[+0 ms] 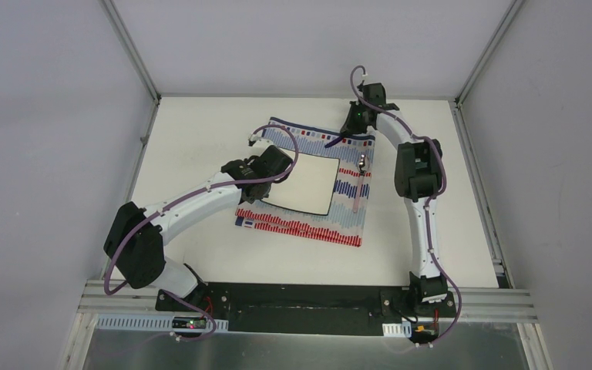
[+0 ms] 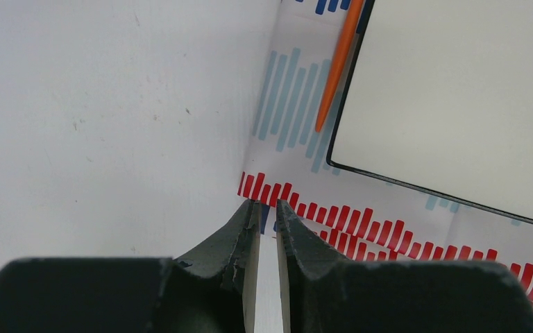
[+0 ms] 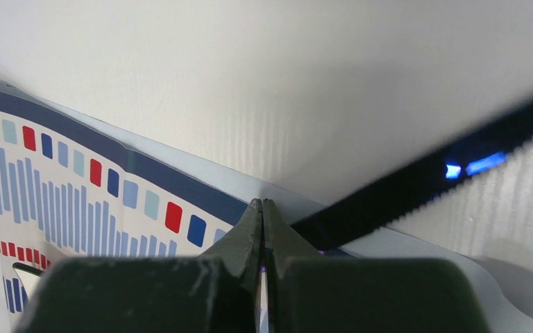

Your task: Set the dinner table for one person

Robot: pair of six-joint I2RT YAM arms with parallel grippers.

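Note:
The striped placemat (image 1: 301,231) holds a white square plate (image 1: 304,185), with a spoon (image 1: 360,185) to its right and an orange utensil (image 2: 336,69) along its left side. My left gripper hangs over the mat's near-left part; its fingertips look slightly apart, with nothing visible between them. My right gripper is at the mat's far edge, shut at the dark knife (image 3: 350,215), which slants up to the right; whether the blade is held between the fingertips I cannot tell for sure.
Bare table (image 1: 185,146) surrounds the mat. Walls bound the table at the back and sides.

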